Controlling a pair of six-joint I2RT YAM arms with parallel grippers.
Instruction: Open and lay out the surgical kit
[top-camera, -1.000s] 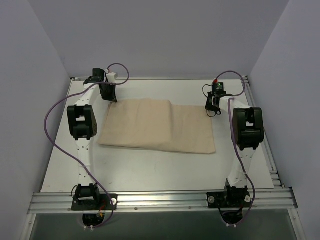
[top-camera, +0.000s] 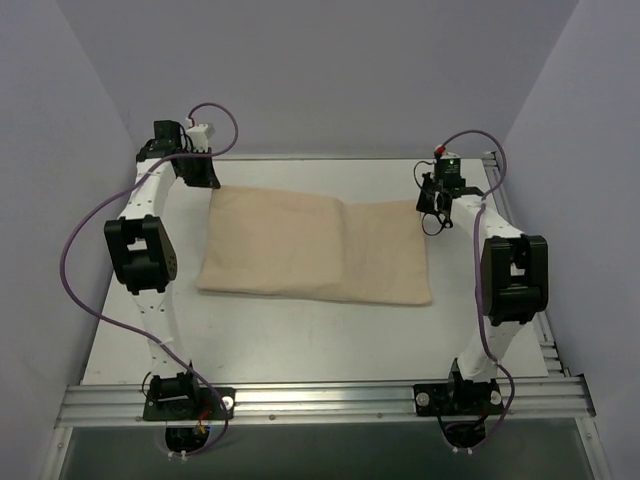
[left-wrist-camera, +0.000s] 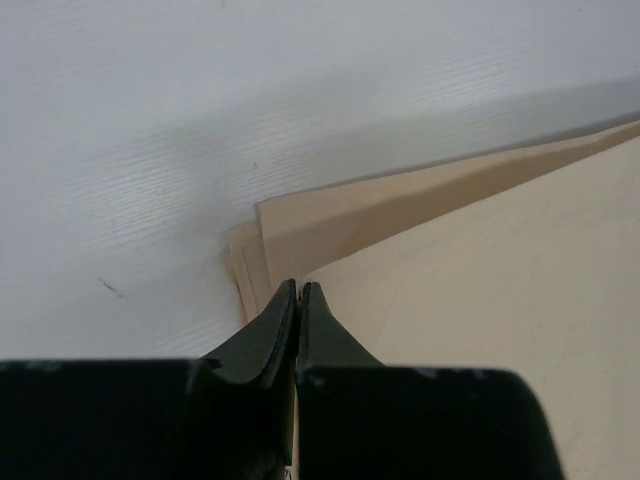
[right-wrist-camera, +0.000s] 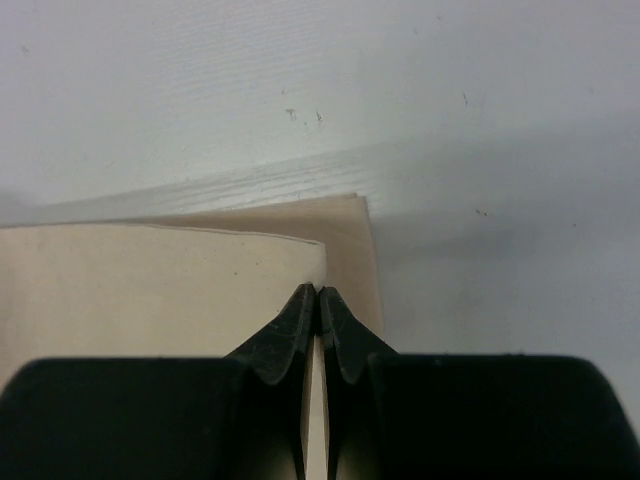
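Observation:
A beige cloth wrap, folded in layers, spreads across the middle of the table. At its far left corner, my left gripper is shut on the top layer. The left wrist view shows that layer's edge running into the closed fingertips of the left gripper, with a lower layer bare behind it. My right gripper is at the far right corner. In the right wrist view, the right gripper pinches the top layer's corner, lifted off the lower cloth. Whatever lies inside the wrap is hidden.
White tabletop lies bare in front of the cloth and behind it. Grey walls enclose the back and sides. A metal rail runs along the front edge. Purple cables loop beside both arms.
The left gripper has moved left and away from the front, the right one slightly right and back. The top layer has risen with them, baring more of the layer beneath.

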